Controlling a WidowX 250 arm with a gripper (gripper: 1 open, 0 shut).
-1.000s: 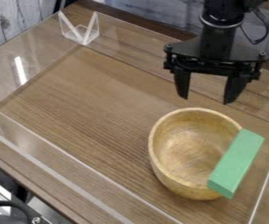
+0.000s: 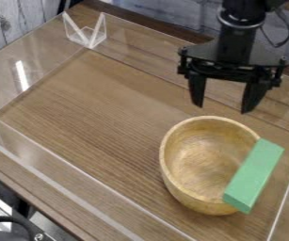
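My black gripper (image 2: 229, 89) is in the upper right of the camera view, above and behind a tan round bowl (image 2: 184, 160). Its two dark fingers point down and stand wide apart, with nothing visible between them. A light green rectangular block (image 2: 252, 173) lies slanted on the bowl's right side, over its rim.
A small clear wire-like object (image 2: 87, 30) stands at the back left of the wooden table (image 2: 72, 113). The table's left and middle are otherwise clear. Dark cables show at the bottom left edge.
The gripper has shifted slightly over the last second, with small changes in its tilt. The bowl and green block have not moved.
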